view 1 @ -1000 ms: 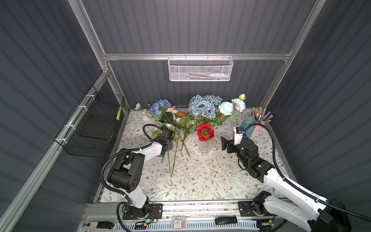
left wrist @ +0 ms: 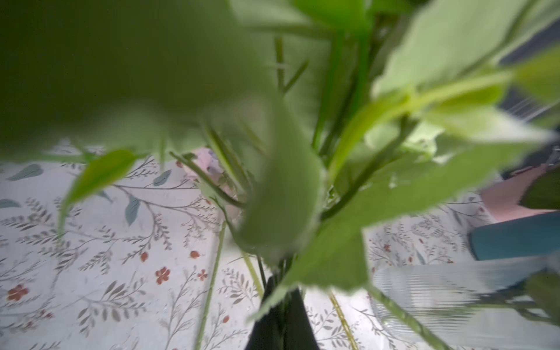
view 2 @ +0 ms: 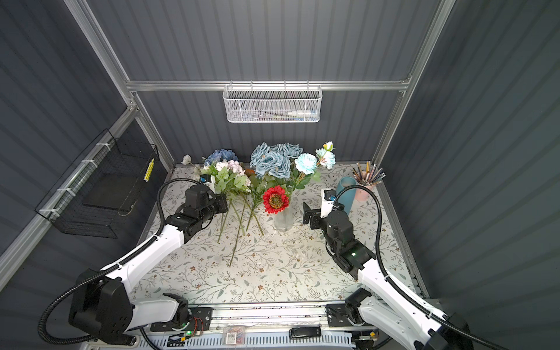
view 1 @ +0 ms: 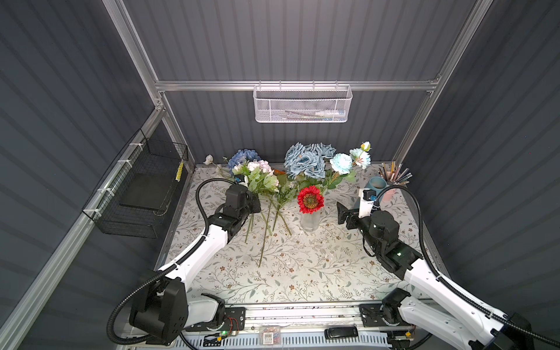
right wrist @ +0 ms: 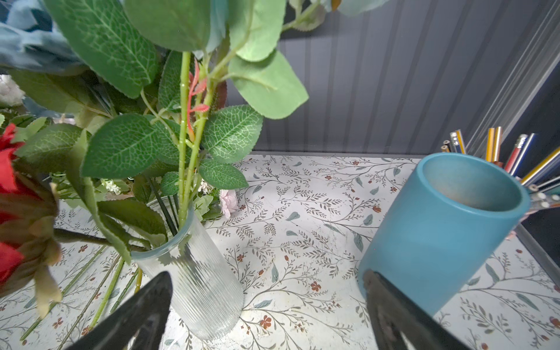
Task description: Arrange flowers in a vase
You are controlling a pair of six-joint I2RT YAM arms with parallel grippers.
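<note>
A clear ribbed vase [right wrist: 201, 285] stands mid-table, holding a red flower [view 1: 310, 200], large dusty-blue blooms [view 1: 308, 160] and pale blue flowers [view 1: 341, 163]. Left of it, my left gripper is shut among green leaves [left wrist: 280, 204] and stems; a pink-white leafy flower [view 1: 259, 167] appears held by its thin stem, though foliage hides much of the grip. More cut stems [view 1: 263, 248] lie on the table beneath, beside a blue hydrangea [view 1: 243, 156]. Right of the vase, my right gripper is open, nothing between its fingers.
A teal cup [right wrist: 437, 233] and a pink holder of pencils [view 2: 364, 191] stand at the back right, close to the right gripper. Black [view 1: 145, 186] and white [view 1: 303, 105] mesh baskets hang on the walls. The table's front is clear.
My left arm has swung left and risen, and the pink-white flower with its leaves has come up with it. The right gripper has shifted slightly to the right.
</note>
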